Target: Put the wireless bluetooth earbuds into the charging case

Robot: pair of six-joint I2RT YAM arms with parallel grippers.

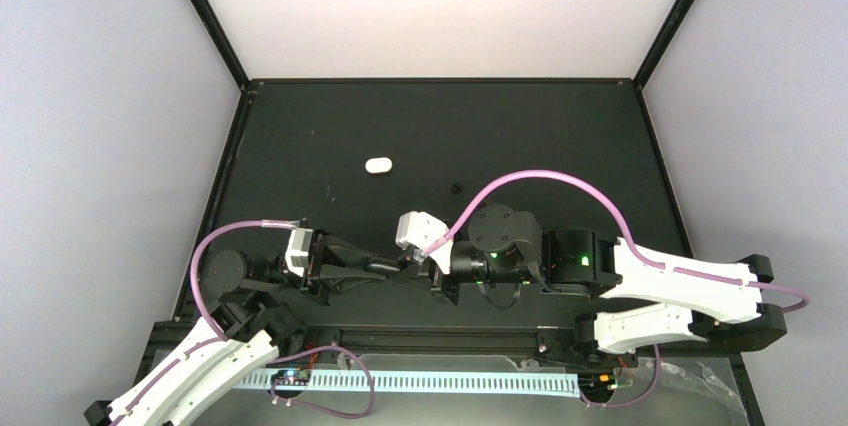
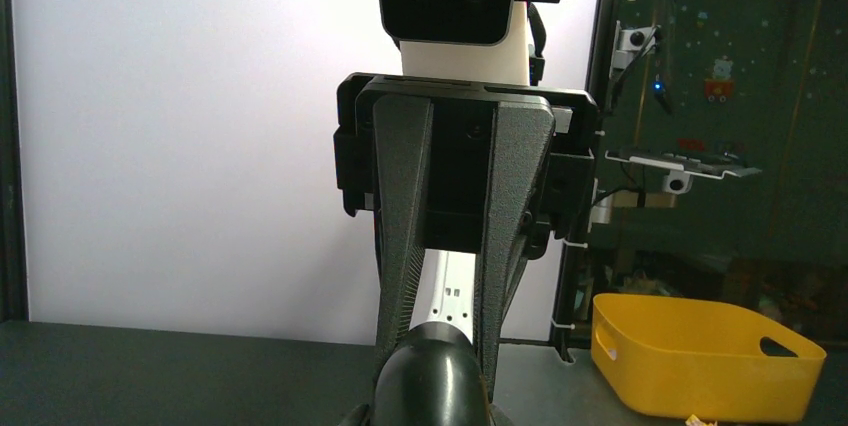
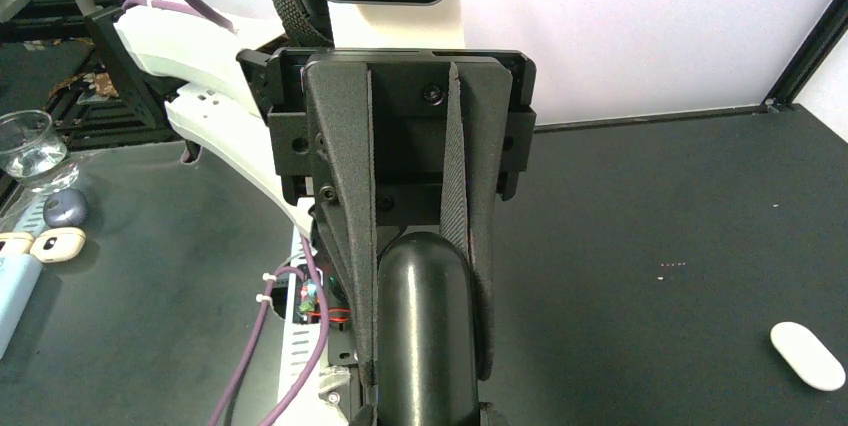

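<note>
My two grippers meet end to end over the front middle of the black table. Both are shut on a glossy black rounded capsule (image 1: 383,265), seen close in the left wrist view (image 2: 430,386) and the right wrist view (image 3: 425,336). My left gripper (image 1: 385,268) comes from the left, my right gripper (image 1: 410,268) from the right, partly hidden under its wrist housing in the top view. A small white oblong case (image 1: 378,165) lies alone behind them, also in the right wrist view (image 3: 806,354). Whether it holds earbuds cannot be told.
The table (image 1: 540,126) is clear behind the arms apart from the case and a small dark speck (image 1: 456,188). Its front frame edge and looped cables lie below the arms. A yellow basket (image 2: 705,356) shows beyond in the left wrist view.
</note>
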